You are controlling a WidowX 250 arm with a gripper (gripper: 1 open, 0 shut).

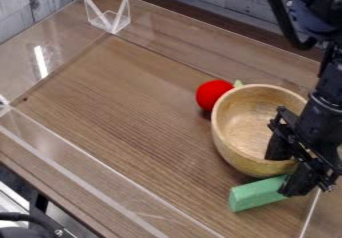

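My black gripper (pixel 293 170) at the right reaches down to a wooden bowl (pixel 243 132), shut on its rim with one finger inside, and a green rectangular block (pixel 255 195) lies just in front of the bowl. The block lies tilted near the lower right of the view, partly hidden by the gripper. A red round object (pixel 211 94) with a small green top sits behind the bowl, against or close to its rim.
The wooden table (pixel 107 142) is clear across its middle and left. A transparent crown-like object (pixel 106 12) stands at the far upper left, near the edge.
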